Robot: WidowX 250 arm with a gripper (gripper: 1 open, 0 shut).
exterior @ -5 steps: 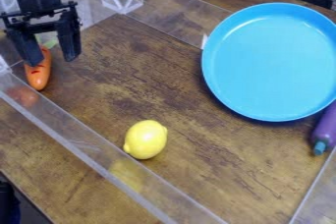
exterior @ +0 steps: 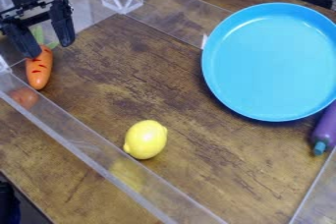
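My black gripper [exterior: 47, 41] is at the upper left, open, its two fingers spread above an orange carrot [exterior: 39, 70] with a green top. The carrot lies on the wooden table beside the clear left wall of the enclosure. A yellow lemon [exterior: 145, 140] lies toward the lower middle. A large blue plate [exterior: 269, 63] sits on the right, with a purple eggplant [exterior: 324, 130] at the right edge beside it.
Clear plastic walls [exterior: 144, 189] bound the work area on the left, back and lower right. The wooden middle between carrot, lemon and plate [exterior: 144, 81] is bare.
My gripper has shifted slightly upward and to the left over the last second. The objects have stayed where they were.
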